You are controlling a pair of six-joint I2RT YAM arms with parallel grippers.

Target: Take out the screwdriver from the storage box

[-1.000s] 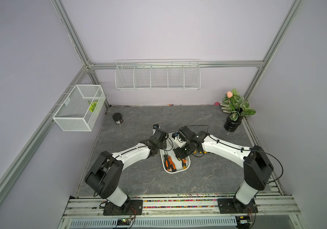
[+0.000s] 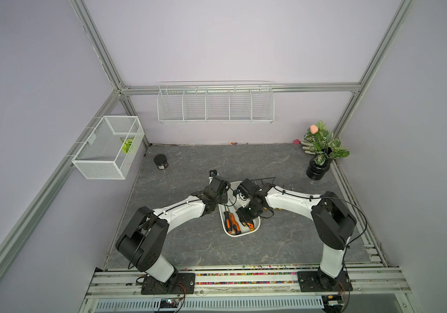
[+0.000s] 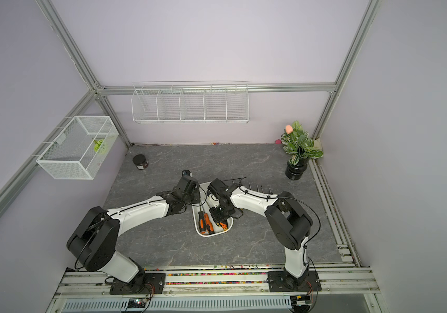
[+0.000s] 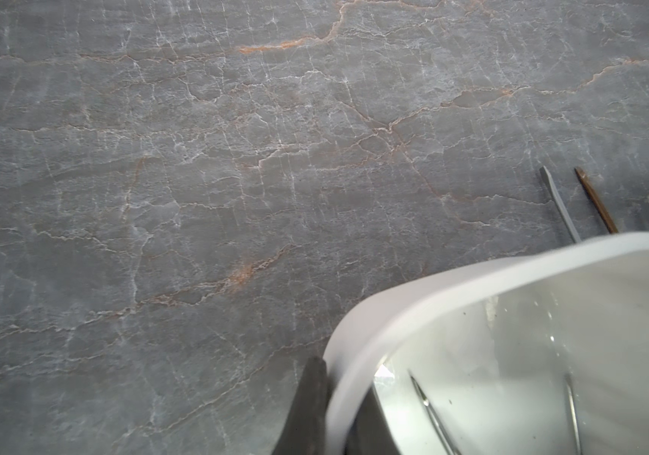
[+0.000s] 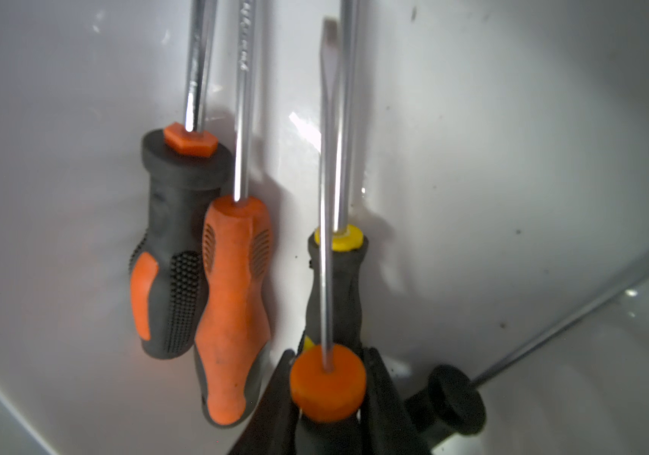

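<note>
The white storage box (image 2: 240,234) stands on the grey table. My left gripper is shut on the box's thin rim, one finger outside the wall and one inside. Inside the box, in the right wrist view, the fingers of my right gripper lie close on both sides of a screwdriver with an orange collar (image 5: 328,385) and dark handle; its flat-tipped shaft points ahead, crossing over a yellow-collared screwdriver (image 5: 336,292). Left of these lie a black-and-orange screwdriver (image 5: 180,242) and an orange-handled one (image 5: 235,303). Another black-handled screwdriver (image 5: 457,402) lies at right.
Thin metal shafts (image 4: 559,204) lie on the table beyond the box. A dark jar (image 2: 160,161) stands at back left, a potted plant (image 2: 317,167) at back right. Wire baskets hang on the back wall (image 2: 215,104) and left wall (image 2: 111,148). The table's front is clear.
The right forearm and elbow have shifted left, and the right gripper has turned. The orange-and-black handle near it now lies slanted instead of upright in view. The left arm is unmoved.
</note>
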